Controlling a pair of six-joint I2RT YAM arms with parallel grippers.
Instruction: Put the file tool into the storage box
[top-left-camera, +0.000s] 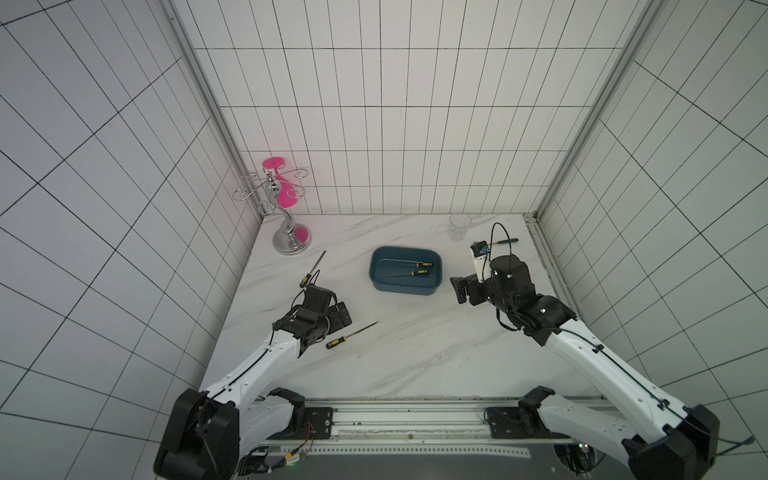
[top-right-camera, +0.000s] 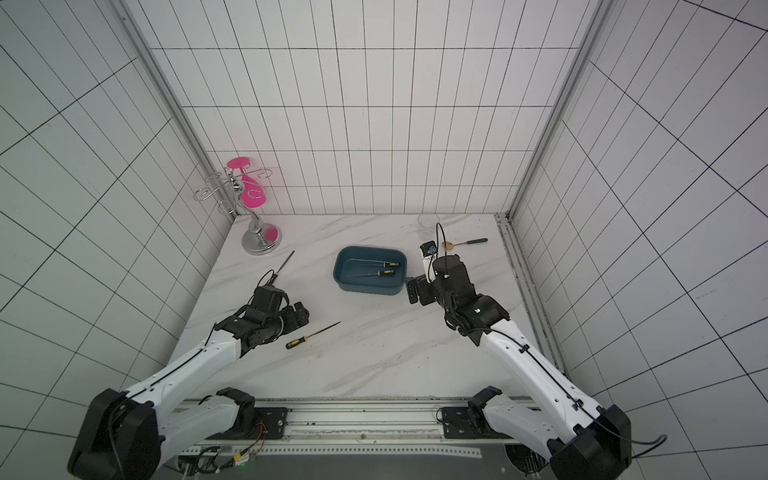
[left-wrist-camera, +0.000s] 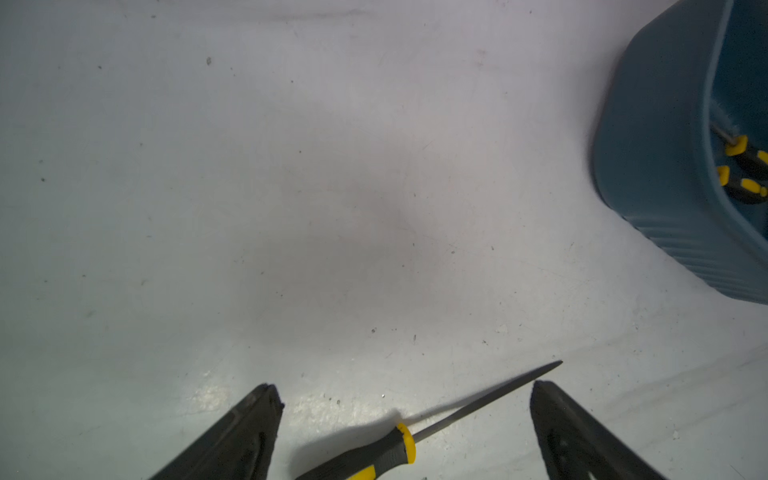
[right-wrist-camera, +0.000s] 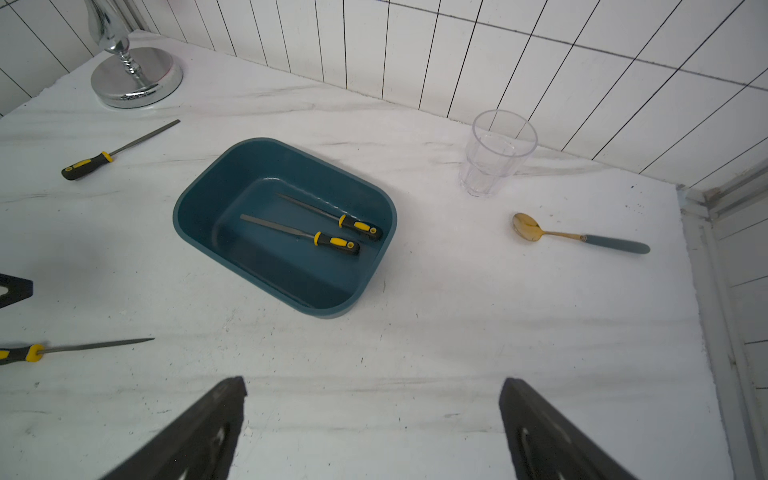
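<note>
A file with a black-and-yellow handle (left-wrist-camera: 372, 460) lies flat on the table, its blade pointing right. Just above it stands my left gripper (top-left-camera: 339, 316), open and empty, the file crossing the view between its fingers. A second file (right-wrist-camera: 88, 166) rests farther back on the left. The blue storage box (top-left-camera: 405, 289) sits mid-table with two files inside: one upper file (right-wrist-camera: 360, 229) and one lower file (right-wrist-camera: 336, 243). My right gripper (top-left-camera: 467, 290), fingers wide apart and holding nothing, is in the air right of the box.
A pink-and-chrome stand (top-left-camera: 289, 237) is at the back left. Toward the back right are a clear cup (right-wrist-camera: 500, 152) and a spoon (right-wrist-camera: 616, 243). Bare table lies in front of the box.
</note>
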